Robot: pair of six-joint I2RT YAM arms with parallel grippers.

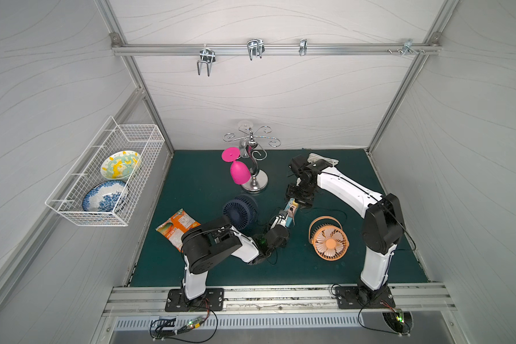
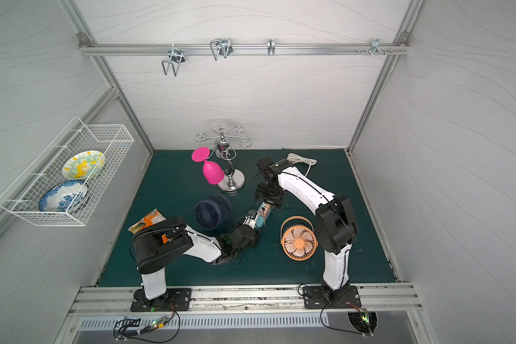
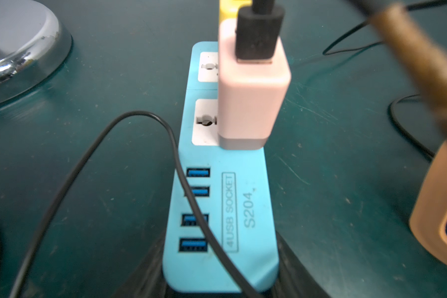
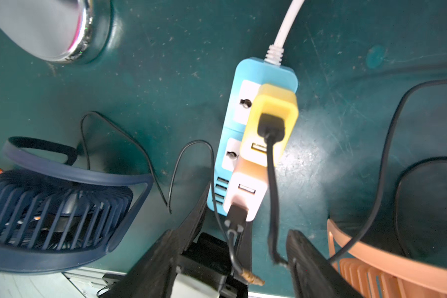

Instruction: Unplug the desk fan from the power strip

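Observation:
The light-blue power strip (image 3: 253, 198) lies on the table with my left gripper shut on its near end, one finger on each side. Two adapters sit in its sockets: a pink one (image 4: 248, 181) and, beyond it, a yellow one (image 4: 278, 106). Each has a black plug in it. The plug in the yellow adapter (image 4: 271, 127) trails a cord toward the orange fan (image 4: 367, 273). A thin cord loops between the strip and the dark blue fan (image 4: 59, 213). My right gripper is above the strip, part open, with nothing gripped.
A chrome stand (image 1: 254, 181) with a pink cup rises behind the blue fan. An orange packet (image 1: 177, 227) lies at the left, and a bundled white cord (image 1: 322, 158) at the back. Loose black cable (image 4: 390, 144) crosses the table right of the strip.

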